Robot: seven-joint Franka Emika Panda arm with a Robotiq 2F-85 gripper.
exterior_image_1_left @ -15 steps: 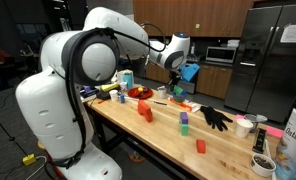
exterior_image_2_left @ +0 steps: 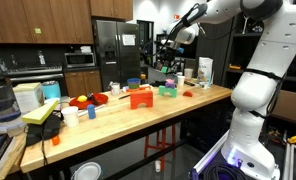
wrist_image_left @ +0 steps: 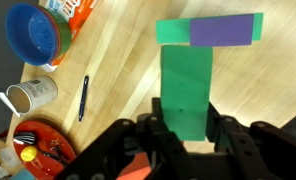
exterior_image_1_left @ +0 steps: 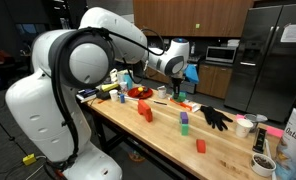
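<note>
My gripper is shut on a green block (wrist_image_left: 186, 85), which stands out beyond the dark fingers in the wrist view. Past that block's far end, on the wooden table, lie a purple block (wrist_image_left: 222, 31) and a green piece beside it, partly covered by the purple one. In exterior view 1 the gripper (exterior_image_1_left: 178, 91) is over the far half of the table, beyond the purple block (exterior_image_1_left: 184, 117) and another green block (exterior_image_1_left: 184, 129). The gap between the held block and those below cannot be judged exactly.
Black gloves (exterior_image_1_left: 214, 119) and a white cup (exterior_image_1_left: 244, 128) lie to the right. An orange-red block (exterior_image_1_left: 145, 110) and a red block (exterior_image_1_left: 201, 146) sit on the table. A red plate (wrist_image_left: 45, 145), mug (wrist_image_left: 33, 96) and blue bowl (wrist_image_left: 34, 35) are at the left in the wrist view.
In exterior view 1 the gripper has shifted slightly to the right with the green block. The blocks on the table look unmoved.
</note>
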